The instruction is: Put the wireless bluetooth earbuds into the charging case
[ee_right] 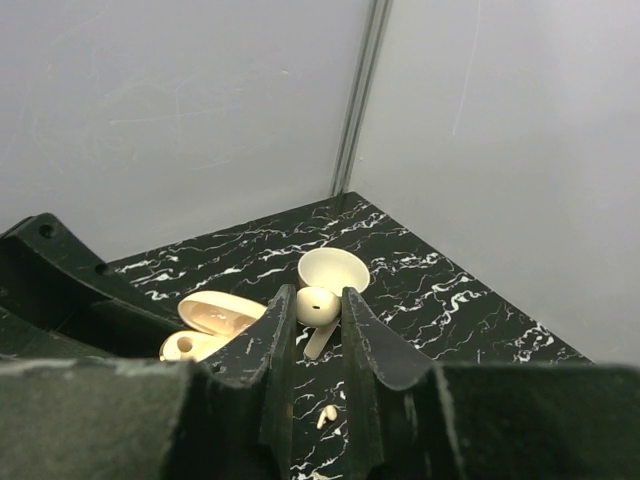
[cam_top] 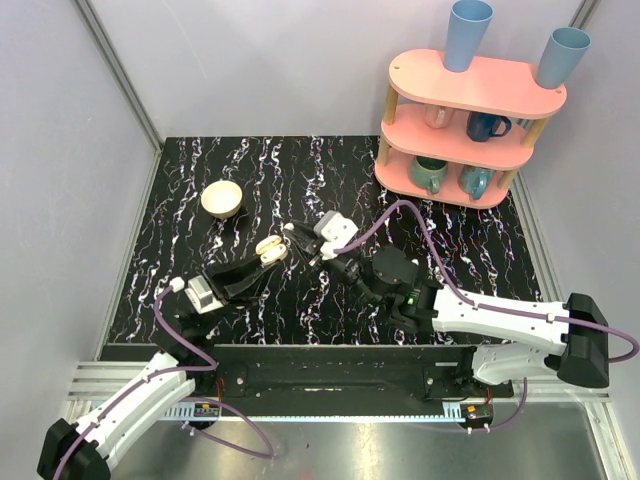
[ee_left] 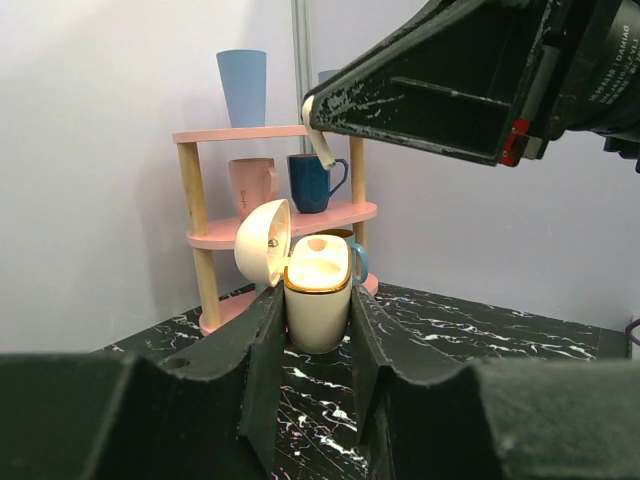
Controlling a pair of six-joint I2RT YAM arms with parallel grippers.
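Observation:
My left gripper (cam_top: pixel 262 262) is shut on the cream charging case (ee_left: pixel 316 308), held upright with its lid (ee_left: pixel 260 240) open. Just to its right in the top view, and above it in the left wrist view, my right gripper (cam_top: pixel 298 238) is shut on a white earbud, whose stem (ee_left: pixel 322 143) points down toward the case. In the right wrist view the case's lid (ee_right: pixel 220 312) shows left of the held earbud.
A cream bowl (cam_top: pixel 221 197) sits at the back left, with small white pieces (ee_right: pixel 327 414) on the marble table (cam_top: pixel 180 260). A pink shelf (cam_top: pixel 470 75) with cups stands at the back right.

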